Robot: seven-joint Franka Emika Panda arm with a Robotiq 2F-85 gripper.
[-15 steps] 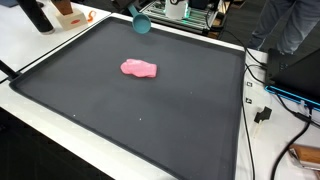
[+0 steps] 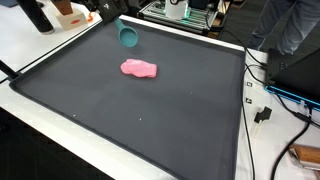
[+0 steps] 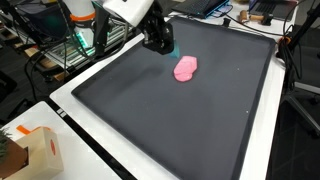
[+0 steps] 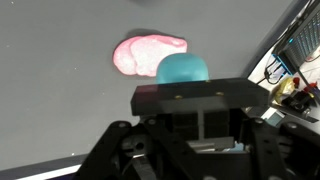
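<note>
A teal cup hangs tilted over the far part of the dark board, with my gripper shut on it. In the wrist view, the rounded teal cup shows just beyond the dark gripper. The second exterior view has the cup mostly hidden behind the gripper. A pink object, soft-looking and irregular in outline, lies on the board a short way in front of the cup. The cup appears clear of it.
The dark grey board is bare over its near and right parts. Cables and small gear lie beyond its right edge. A cardboard box stands at the near left in the second exterior view.
The gripper and teal cup have moved left and nearer to the pink object in the first exterior view. The pink object has stayed put.
</note>
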